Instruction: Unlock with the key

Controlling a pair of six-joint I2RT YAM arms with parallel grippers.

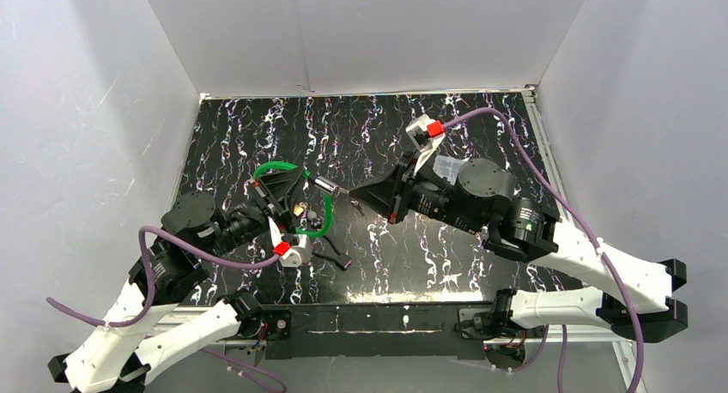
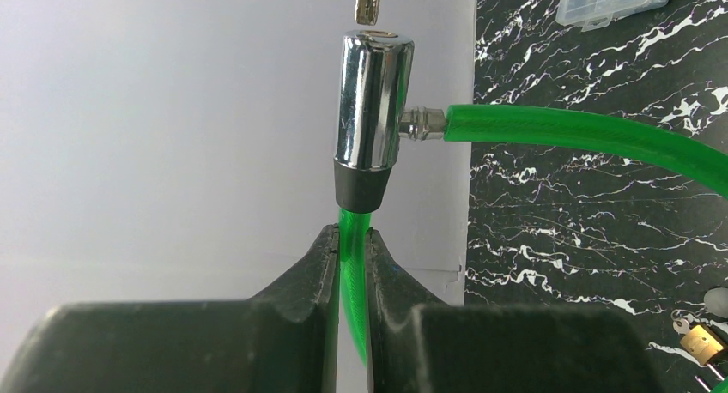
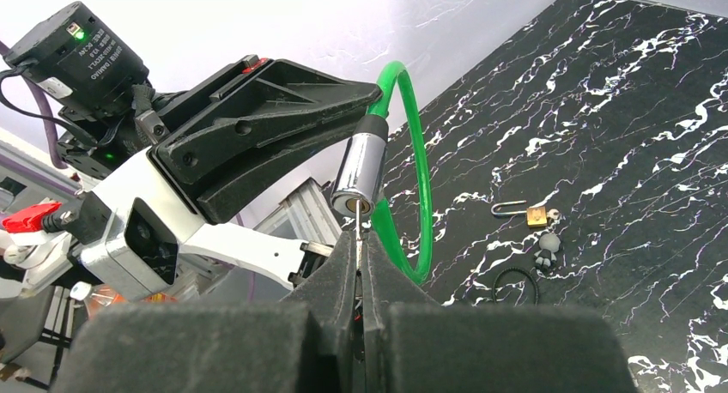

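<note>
A chrome cylinder lock (image 2: pixel 371 101) with a black collar sits on a green cable (image 2: pixel 575 129). My left gripper is shut on the cable just behind that collar. The lock's keyhole end (image 3: pixel 354 204) faces the right gripper, which is shut on a thin metal key (image 3: pixel 358 224). In the left wrist view the key's tip (image 2: pixel 367 7) stands in front of the keyhole, with a small gap between them. From above, the left gripper (image 1: pixel 305 175) and right gripper (image 1: pixel 351 190) face each other across the lock (image 1: pixel 324 185).
On the marbled table lie a brass padlock (image 3: pixel 536 216), a small grey-black item (image 3: pixel 547 251) and a dark cord (image 3: pixel 513 273). A clear plastic box (image 2: pixel 605 0) is behind the right arm. Something small (image 1: pixel 357 208) hangs below the right fingertips.
</note>
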